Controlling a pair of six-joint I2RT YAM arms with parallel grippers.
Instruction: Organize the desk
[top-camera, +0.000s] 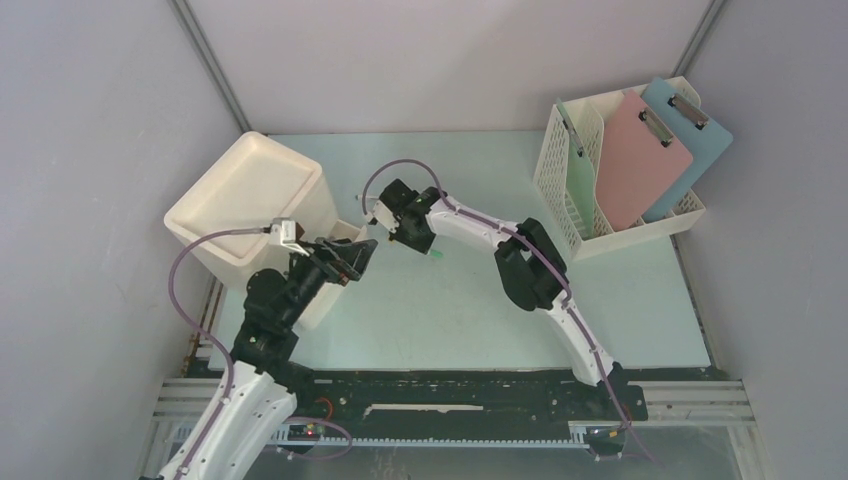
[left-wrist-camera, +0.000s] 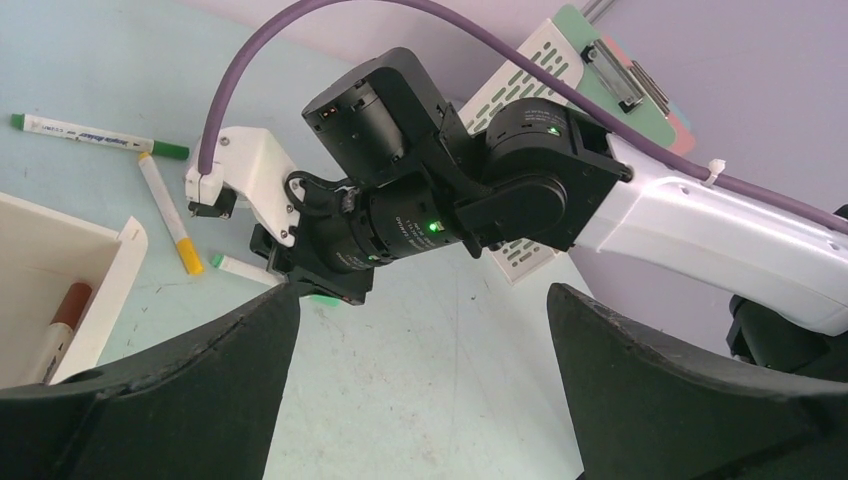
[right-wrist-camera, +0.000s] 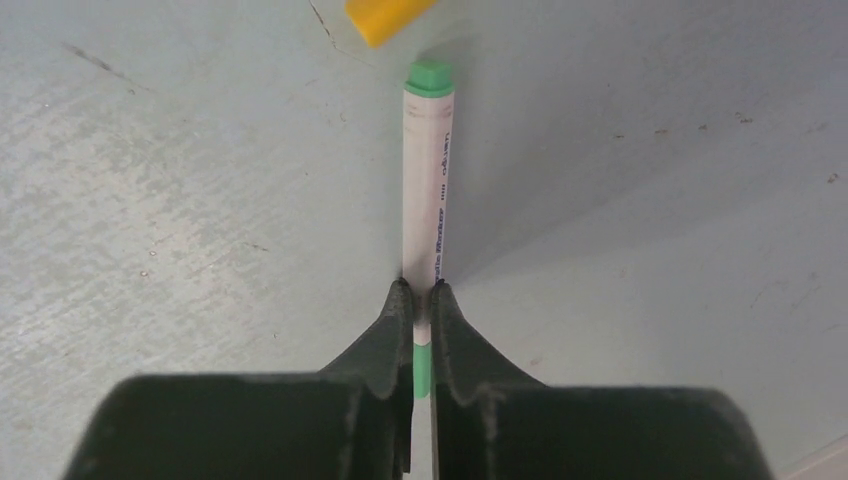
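My right gripper is down at a light-green-capped marker (right-wrist-camera: 428, 180) lying on the desk, its two fingertips on either side of the barrel near the lower end and appearing to touch it; whether they grip is unclear. In the left wrist view a yellow-capped marker (left-wrist-camera: 168, 212) and another green marker (left-wrist-camera: 100, 134) lie beside it. My left gripper is open, above the white box (top-camera: 243, 200) area, with nothing between its fingers. A brown-capped marker (left-wrist-camera: 60, 335) lies inside the open compartment at left.
A white file holder (top-camera: 555, 170) with green, pink (top-camera: 640, 160) and blue (top-camera: 690, 140) clipboards stands at back right. The front middle of the desk (top-camera: 440, 320) is clear. The right arm occupies the centre.
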